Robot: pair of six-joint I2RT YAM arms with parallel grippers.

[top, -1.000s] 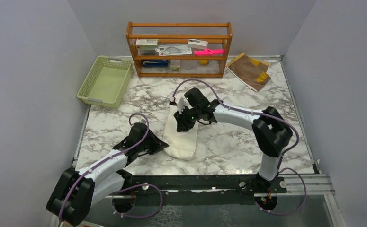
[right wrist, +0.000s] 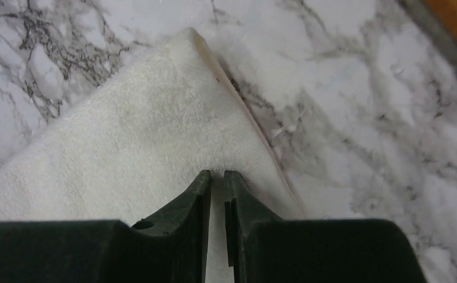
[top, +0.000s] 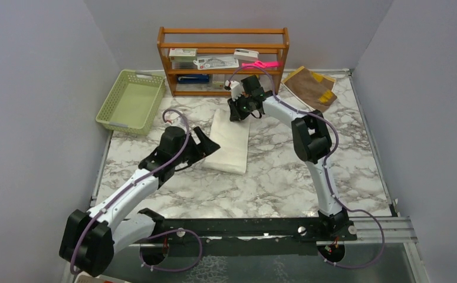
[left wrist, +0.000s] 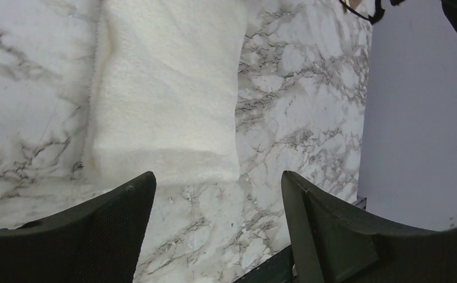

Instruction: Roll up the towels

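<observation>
A cream towel [top: 230, 144] lies folded into a long strip on the marble table, its near edge [left wrist: 167, 168] fairly straight. My right gripper [top: 233, 113] is at the towel's far part, its fingers [right wrist: 201, 191] nearly together with a pinch of the cloth between them. One corner [right wrist: 187, 50] of the towel lies flat past those fingertips. Over the towel's left side in the top view is my left gripper [top: 210, 146]. It stands open, and the left wrist view shows its fingers [left wrist: 125, 206] wide apart with no cloth held.
A green basket [top: 153, 106] stands empty at the back left. Behind the towel is a wooden shelf [top: 226, 93] with boxes and pink scissors [top: 261, 64]. A brown folded cloth [top: 308, 88] lies at the back right. Bare table surrounds the towel.
The towel has slid away toward the shelf together with my right gripper. My left gripper has opened, let go of the near left corner and risen toward the towel's middle.
</observation>
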